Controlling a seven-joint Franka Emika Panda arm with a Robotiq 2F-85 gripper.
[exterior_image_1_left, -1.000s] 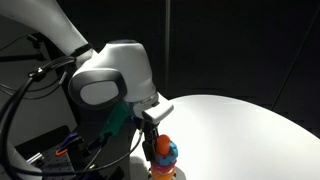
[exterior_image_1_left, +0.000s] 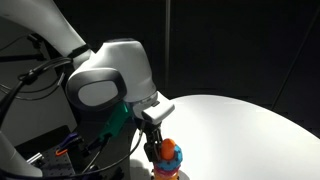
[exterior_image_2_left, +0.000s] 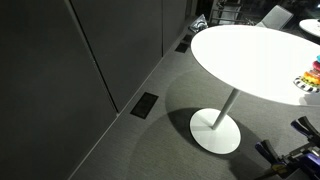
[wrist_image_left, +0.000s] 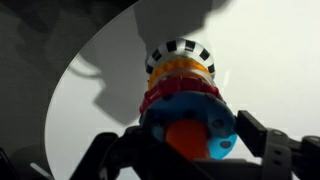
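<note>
A stacking toy (wrist_image_left: 185, 85) of colored rings stands on the white round table (exterior_image_1_left: 235, 125). Its visible parts are an orange knob (exterior_image_1_left: 168, 147), a blue ring (exterior_image_1_left: 174, 162), a red ring (wrist_image_left: 182, 88), an orange ring (wrist_image_left: 178, 67) and a black-and-white checkered base (wrist_image_left: 180, 47). My gripper is at the toy's top, its dark fingers (wrist_image_left: 252, 130) spread to either side of the knob and blue ring. Whether they press on the toy cannot be made out. In exterior view 2 the toy (exterior_image_2_left: 313, 75) is cut off at the right edge.
Most of the tabletop (exterior_image_2_left: 250, 60) is bare. The toy is near the table's rim. A dark wall (exterior_image_2_left: 60, 80) and grey floor lie beyond, with the table's pedestal (exterior_image_2_left: 215, 130) below. A chair (exterior_image_2_left: 275, 17) stands farther back.
In exterior view 1, the toy's top is slightly farther right and lower than about a second ago.
</note>
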